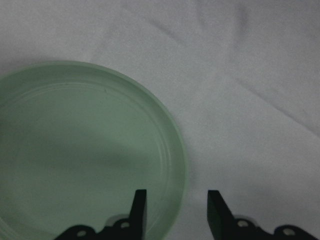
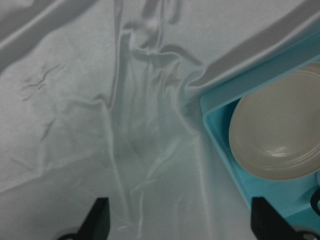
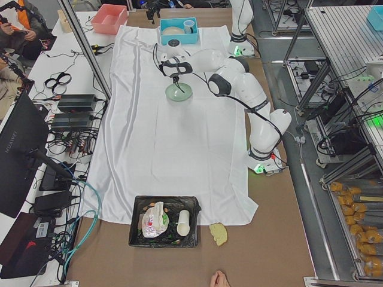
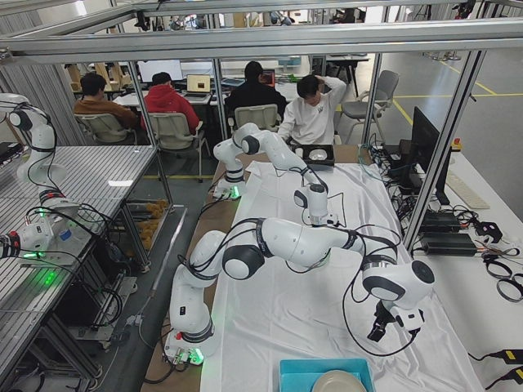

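A green plate [image 3: 178, 95] lies on the white cloth below my left gripper. In the left wrist view its rim [image 1: 172, 130] fills the left side, and my left gripper stands open over the right edge with nothing between its fingers; whether it touches the plate I cannot tell. My right gripper is open above the bare cloth beside a blue bin [image 2: 220, 98], which holds a pale dish [image 2: 275, 125]; in the right camera view the bin [image 4: 290, 376] is in the near foreground.
A black tray [image 3: 137, 236] with wrappers and a white cylinder sits at the near end, a yellow sponge [image 3: 218, 234] beside it. A pink bin [image 3: 109, 18] stands at the far left. The middle of the cloth is clear.
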